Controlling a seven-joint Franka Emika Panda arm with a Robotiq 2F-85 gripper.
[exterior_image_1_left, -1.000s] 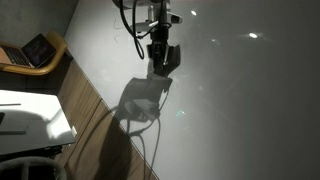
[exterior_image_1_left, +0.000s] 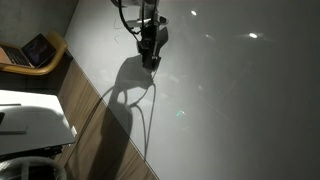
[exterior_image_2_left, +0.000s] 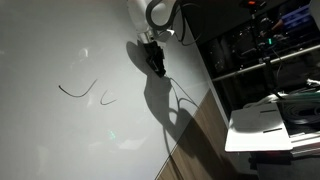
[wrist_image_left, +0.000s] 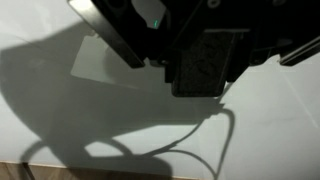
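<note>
A dark block with a grey textured face, perhaps an eraser (wrist_image_left: 208, 62), sits between the fingers of my gripper (exterior_image_1_left: 151, 60), which is shut on it. In exterior view 2 the gripper (exterior_image_2_left: 157, 66) is close to the whiteboard (exterior_image_2_left: 90, 130), its shadow falling just below. Whether the block touches the board cannot be told. Two dark curved strokes, a longer one (exterior_image_2_left: 78, 95) and a shorter one (exterior_image_2_left: 108, 103), show on the board to the left of the gripper in that view. A small green spot (exterior_image_1_left: 180, 113) appears in exterior view 1.
A white table (exterior_image_2_left: 258, 128) with thin dark items stands beside the board. Past it in exterior view 1 are a wooden chair (exterior_image_1_left: 47, 67) and a laptop (exterior_image_1_left: 39, 50). Wood flooring (exterior_image_1_left: 88, 110) runs along the board's edge. Most of the board surface is clear.
In exterior view 1 my gripper has shifted left and slightly upward across the board, and its shadow has moved along with it. The table and chair stay in place.
</note>
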